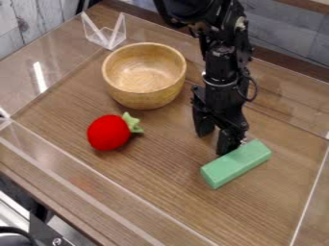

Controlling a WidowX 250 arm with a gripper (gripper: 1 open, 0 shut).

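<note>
The black arm reaches down from the top centre of the camera view, with its gripper (221, 127) low over the wooden table, just above and left of a mint green block (236, 163) at the right. Whether the fingers are open or shut is hard to tell. A red tomato-like object (108, 135) with a green top lies at the left.
A tan bowl (142, 73) sits at the upper left, with a clear wire-like item (102, 31) behind it. The front and left of the table (129, 202) are otherwise clear, as is the far right.
</note>
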